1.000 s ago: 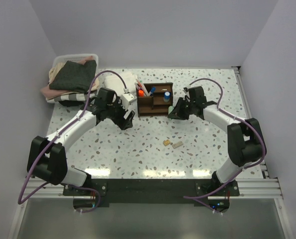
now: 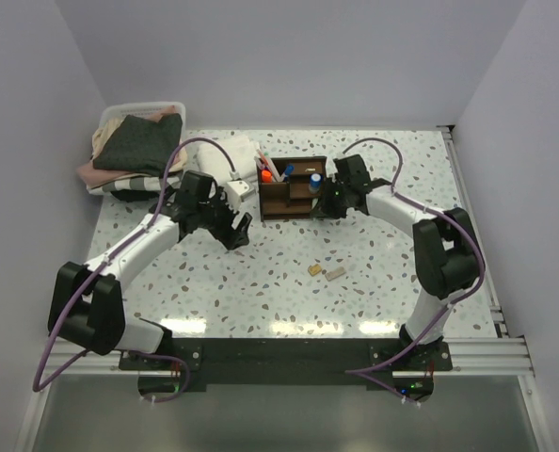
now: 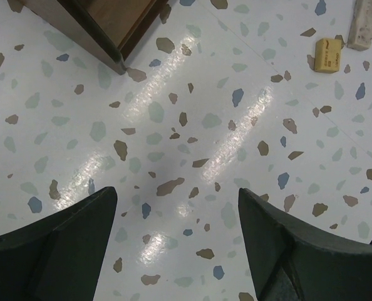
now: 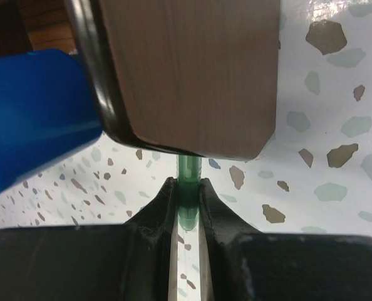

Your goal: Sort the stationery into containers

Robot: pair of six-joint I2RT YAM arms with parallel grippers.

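Note:
A wooden organizer (image 2: 289,212) stands at the back centre, holding pens, an orange item (image 2: 266,176) and a blue-and-white item (image 2: 314,180). My right gripper (image 2: 319,209) is at its right front, shut on a green stick-like item (image 4: 188,172) against the organizer's wall, beside a blue plastic object (image 4: 36,119). My left gripper (image 2: 238,232) hangs open left of the organizer, nothing between its fingers. A yellow block (image 2: 314,270) and a pale block (image 2: 335,273) lie on the table in front.
A basket of folded cloths (image 2: 134,151) and white cloths (image 2: 223,155) lie at the back left. The front middle of the table is mostly clear.
My right arm has moved leftward and a little up in the top view, toward the organizer, carrying the green item. The left arm has shifted very slightly.

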